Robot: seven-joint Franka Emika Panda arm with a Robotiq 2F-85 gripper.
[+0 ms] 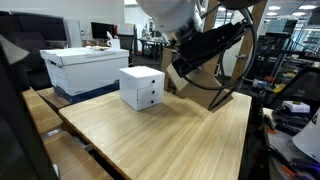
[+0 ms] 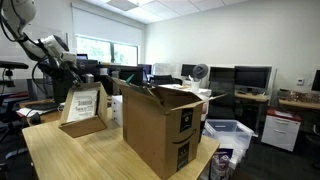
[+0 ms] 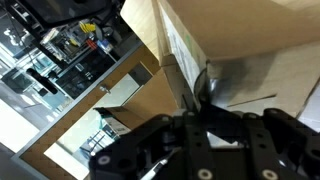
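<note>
A tan cardboard box (image 2: pixel 86 108) with a pale panel stands tilted at the far left of the table in exterior view 2. My gripper (image 2: pixel 76 83) is at its upper edge. In the wrist view the gripper is shut on a cardboard edge (image 3: pixel 183 45), whose brown sides spread out around the fingers. Exterior view 1 shows the same cardboard box (image 1: pixel 208 88) below the arm, which hides part of it. Whether the box's bottom touches the table cannot be told.
A large open cardboard carton (image 2: pixel 165 130) occupies the table's right side in exterior view 2. A white box (image 1: pixel 141 87) and a bigger white storage box (image 1: pixel 85 70) stand toward the back. The wooden tabletop (image 1: pixel 150 135) is clear in front.
</note>
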